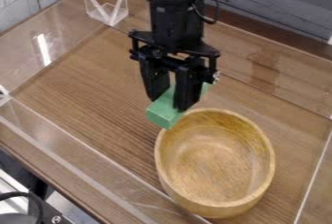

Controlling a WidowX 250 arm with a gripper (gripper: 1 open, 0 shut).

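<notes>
My black gripper (174, 90) hangs from the top centre of the camera view, shut on a mint-green object (165, 112) that it partly hides. The green object is held just above the upper-left rim of a pale tan oval bowl (213, 160) at the lower right. The bowl looks empty.
A wooden surface (78, 102) fills the scene, with clear room to the left. A small clear plastic item (107, 8) stands at the back left. A black cable (26, 207) lies at the lower-left corner.
</notes>
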